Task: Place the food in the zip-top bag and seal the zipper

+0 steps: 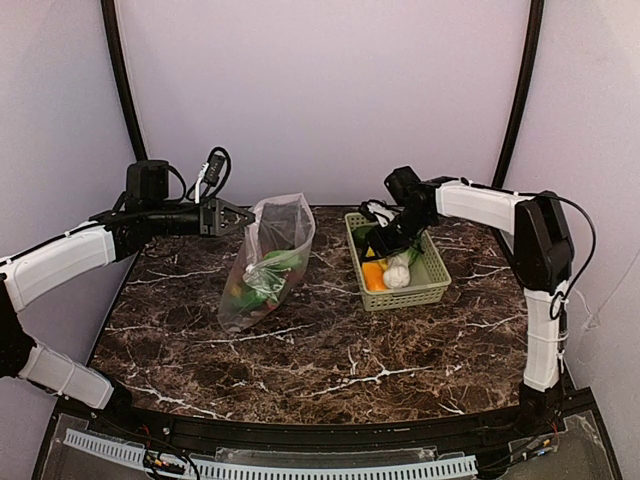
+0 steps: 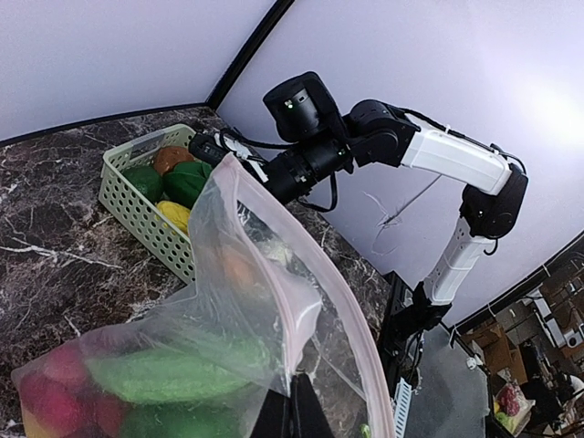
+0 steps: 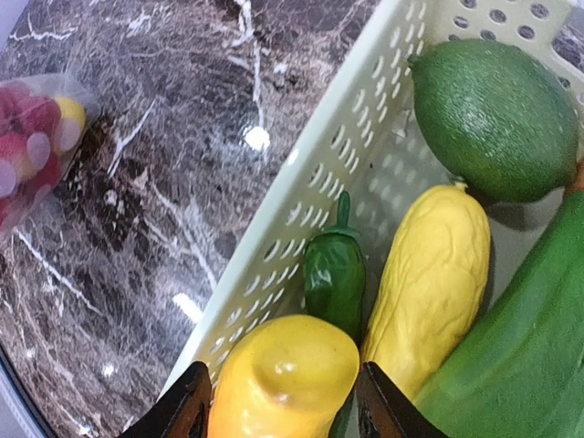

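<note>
My left gripper (image 1: 246, 218) is shut on the rim of the clear zip bag (image 1: 265, 285), holding it upright with red and green food inside. In the right wrist view my right gripper is down in the green basket (image 1: 405, 298), its fingers either side of a yellow-orange mango. Beside it lie a small green pepper (image 3: 333, 274), a yellow vegetable (image 3: 429, 274), a round green item (image 3: 488, 114) and a long green one (image 3: 511, 328). A white vegetable (image 1: 396, 275) sits in the basket's front.
The dark marble table (image 1: 370, 370) is clear in front of the bag and basket. Walls stand at the back and both sides.
</note>
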